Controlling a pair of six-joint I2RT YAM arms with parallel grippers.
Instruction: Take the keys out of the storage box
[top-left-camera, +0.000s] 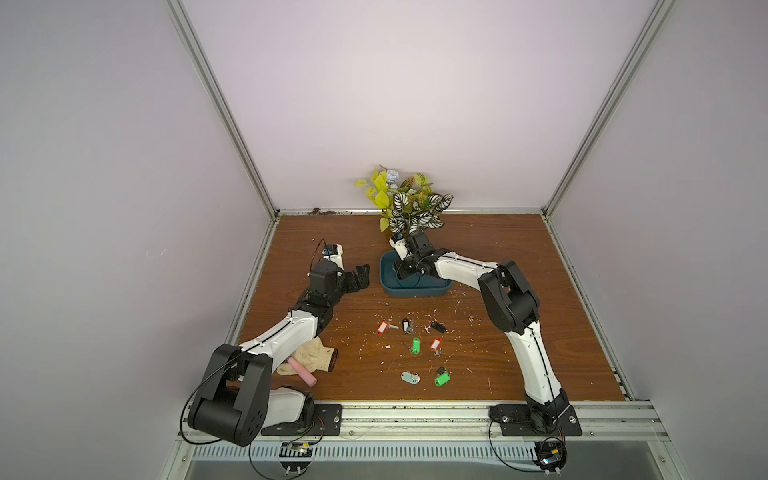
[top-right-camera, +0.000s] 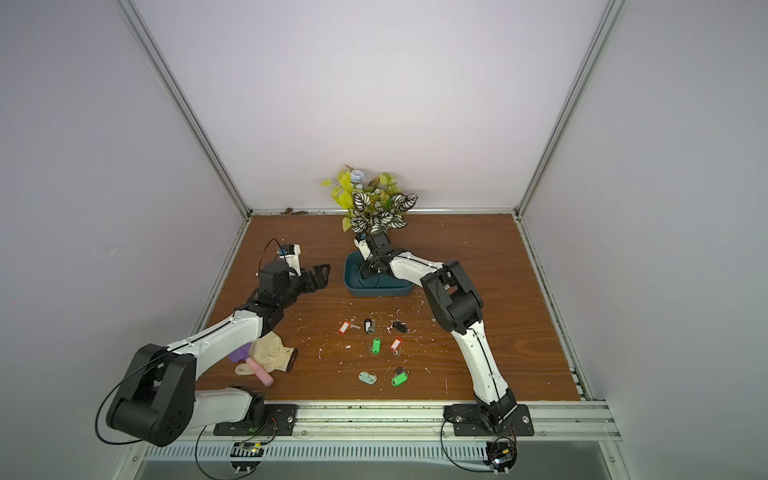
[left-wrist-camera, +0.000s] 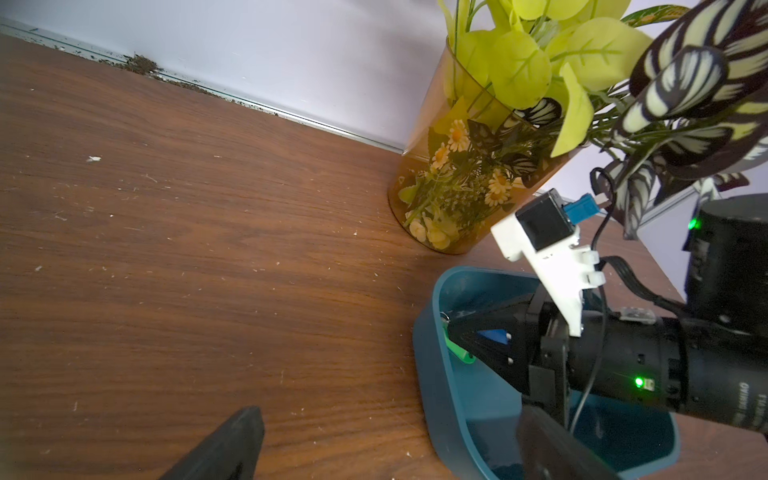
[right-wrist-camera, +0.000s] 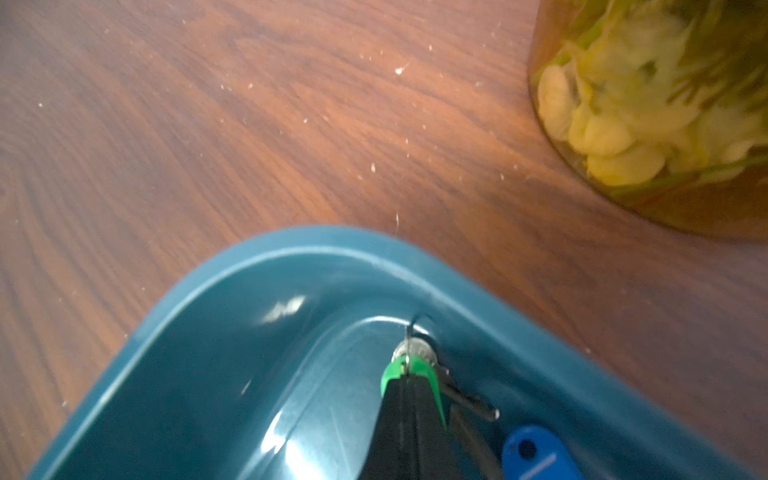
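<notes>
The teal storage box (top-left-camera: 416, 292) stands near the back of the table. Inside one of its corners, in the right wrist view, lie a green key tag (right-wrist-camera: 393, 373) with a metal ring, some keys (right-wrist-camera: 468, 400) and a blue key tag (right-wrist-camera: 540, 456). My right gripper reaches down into that corner, its fingers shut over the green tag; whether any of the tag or ring is between them is unclear. Left of the box, my left gripper (top-left-camera: 364, 277) hangs open and empty. Outside on the table, green key tags (top-left-camera: 416, 345) and a black key (top-left-camera: 438, 326) lie in front.
A vase of flowers (left-wrist-camera: 472, 176) stands right behind the box. More keys with red-and-white tags (top-left-camera: 382, 327) and a grey-blue tag (top-left-camera: 410, 377) are spread before it. A beige glove (top-left-camera: 317, 352) lies near my left arm. The right side of the table is clear.
</notes>
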